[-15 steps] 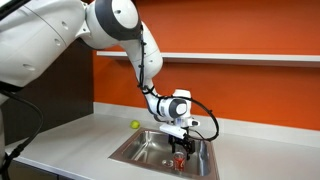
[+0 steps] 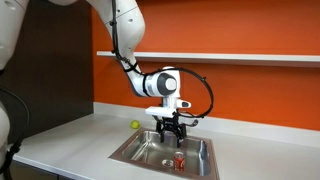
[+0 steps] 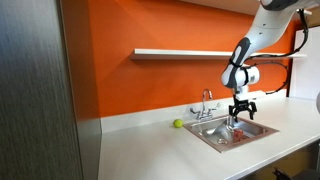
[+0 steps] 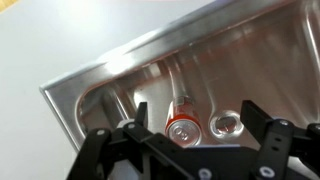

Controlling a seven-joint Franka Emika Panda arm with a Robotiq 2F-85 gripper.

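A red can (image 2: 179, 160) with a silvery top stands in the metal sink (image 2: 139, 152), near its front right part. In the wrist view the same can (image 4: 182, 108) lies between the lines of the two dark fingers (image 4: 256, 118), closer to the left one. My gripper (image 2: 170, 134) hangs over the sink, higher than the can and to its left in exterior view 1. Its fingers are wide open and hold nothing. From the other side, the gripper (image 3: 243, 115) also shows above the sink.
The round drain (image 4: 226, 124) is beside the can on the sink floor. A faucet (image 3: 206, 101) rises at the sink's back, and a green round fruit (image 3: 178, 123) sits on the counter (image 3: 150, 145) beside it. Much of the counter is bare. A white shelf (image 3: 190, 52) runs along the orange wall.
From low by the can, my gripper has risen and shifted left in exterior view 1. The can stays at about the same spot in the sink.
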